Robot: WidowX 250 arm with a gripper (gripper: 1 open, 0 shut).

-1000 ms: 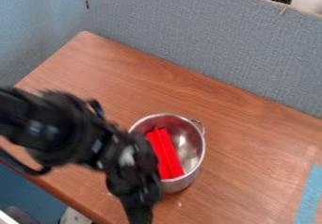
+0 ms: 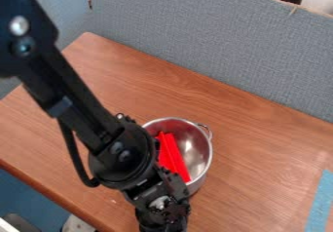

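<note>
A steel pot (image 2: 196, 146) with a side handle stands on the wooden table, and a bright red elongated object (image 2: 170, 155) lies inside it, partly hidden by the arm. My gripper (image 2: 164, 212) is low in the view, in front of the pot's near side, overlapping it in the picture. Its fingers are dark and hard to make out; nothing shows held between them, and I cannot see clearly how far apart they are.
Bare wooden table (image 2: 260, 153) lies to the right and behind the pot, with a strip of blue tape (image 2: 318, 202) at the right edge. Grey padded walls (image 2: 196, 51) bound the back and left.
The arm has risen from low at the left to a steeper angle, and the gripper has shifted a little rightward. The pot and red object look unmoved.
</note>
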